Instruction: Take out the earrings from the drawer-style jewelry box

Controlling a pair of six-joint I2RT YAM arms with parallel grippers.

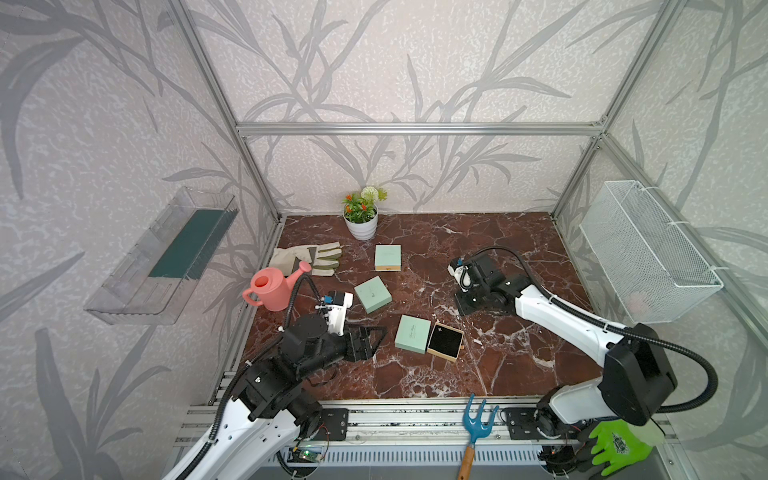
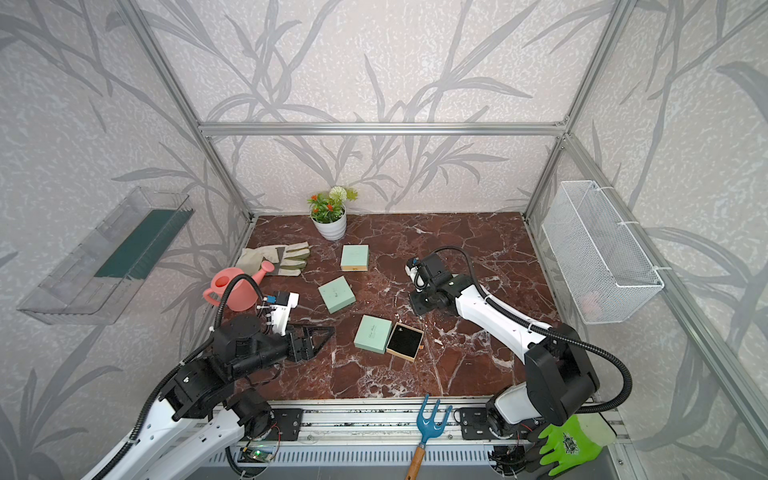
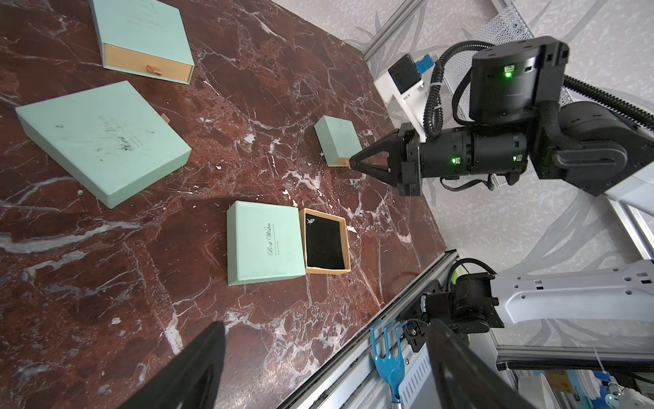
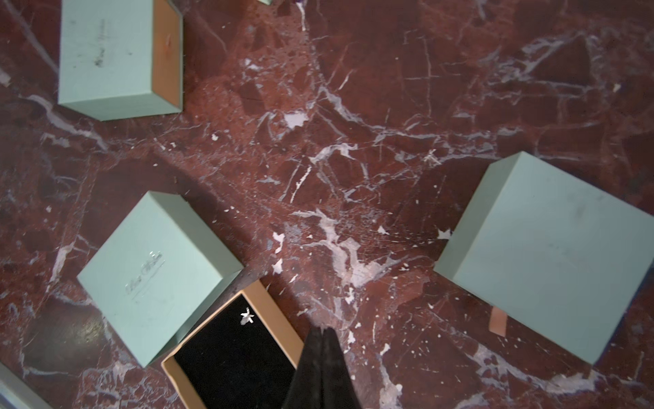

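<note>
A silver star-shaped earring lies on the black lining of the pulled-out drawer, near its corner by the box sleeve. That drawer stands open beside its mint-green jewelry box. My right gripper is shut, fingertips together and nothing between them; in the left wrist view it hangs up and away from the drawer, near another mint box. My left gripper is open and empty, its fingers wide apart over the bare front-left table in the left wrist view.
Two more mint boxes, an angled one and a closed one, stand behind. At the left are a pink watering can and garden gloves; a potted plant is at the back. The back right table is clear.
</note>
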